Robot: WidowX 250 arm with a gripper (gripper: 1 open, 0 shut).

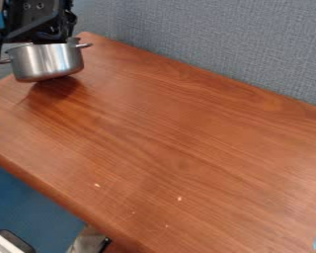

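A steel pot (47, 63) with side handles is at the upper left of the camera view, near the table's far end, casting a dark shadow beneath it. The black gripper (39, 30) is directly over the pot, at its top. Its fingertips are hidden or too dark to make out, so whether it is shut on the pot does not show.
The wooden table (174, 148) is otherwise bare apart from a few small specks. A grey fabric partition (213, 40) runs along its back. Blue floor shows past the front left edge, with pale objects at the bottom left.
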